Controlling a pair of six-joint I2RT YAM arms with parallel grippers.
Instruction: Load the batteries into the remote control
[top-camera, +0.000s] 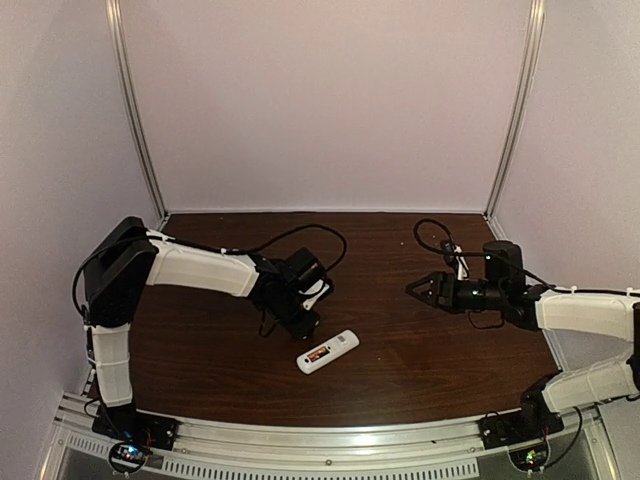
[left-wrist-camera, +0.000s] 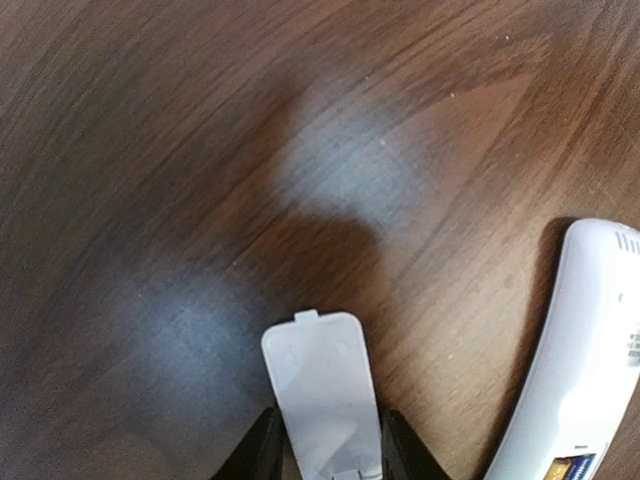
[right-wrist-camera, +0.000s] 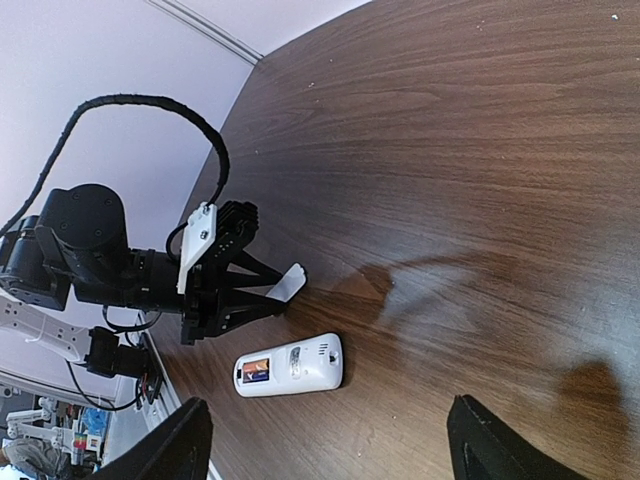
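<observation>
The white remote (top-camera: 327, 352) lies on the table with its battery bay uncovered, coloured batteries visible at one end (right-wrist-camera: 286, 371). Beside it is the white battery cover (left-wrist-camera: 322, 390), seen in the left wrist view with my left gripper low over it, a fingertip at either side; whether it grips the cover is unclear. From above, my left gripper (top-camera: 305, 325) hides the cover. My right gripper (top-camera: 420, 289) hangs open over the right part of the table; its two fingers (right-wrist-camera: 490, 450) frame bare wood in the right wrist view.
The dark wooden table (top-camera: 390, 380) is clear apart from these items, with free room at the back and front right. Pale walls surround it on the back and sides, and a metal rail (top-camera: 330, 428) runs along the front edge.
</observation>
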